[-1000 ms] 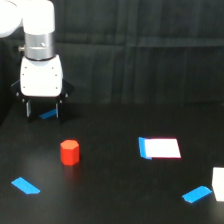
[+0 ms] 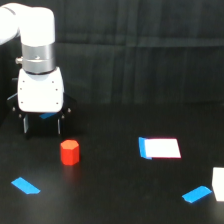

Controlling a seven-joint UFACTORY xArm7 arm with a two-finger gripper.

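Observation:
At the left of the camera view my white gripper (image 2: 42, 127) points down, its two dark thin fingers (image 2: 59, 126) spread apart. It is open, and no held object shows between them. A red block (image 2: 69, 152) with a six-sided outline rests on the black table, nearer the camera and a little right of the gripper. Partly hidden by the gripper is a blue patch (image 2: 48, 115) on the table.
A white card (image 2: 162, 148) with a blue strip (image 2: 143, 148) along its left lies right of centre. Flat blue pieces lie front left (image 2: 25, 185) and front right (image 2: 196, 194). Another white piece (image 2: 218, 183) is cut off by the right edge. The middle front is bare.
My gripper has come lower in the view, with its fingers still apart, and now covers part of the blue patch. The red block and the flat pieces have stayed put.

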